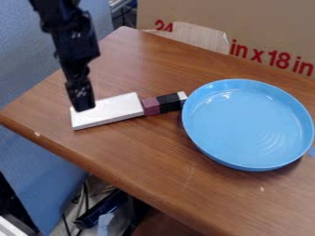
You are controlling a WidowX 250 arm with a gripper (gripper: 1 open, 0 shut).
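Note:
A long bar lies on the wooden table, its white end (105, 111) to the left and a maroon and black end (164, 103) to the right, close beside a light blue plate (248, 125). My black gripper (79, 96) hangs pointing down at the upper left edge of the white part. It is blurred, and I cannot tell how far its fingers stand apart or whether they touch the bar.
The wooden table (147, 175) is clear behind the bar and in front of it. A cardboard box (246, 28) stands along the back. Cables and dark items lie below the table's left edge.

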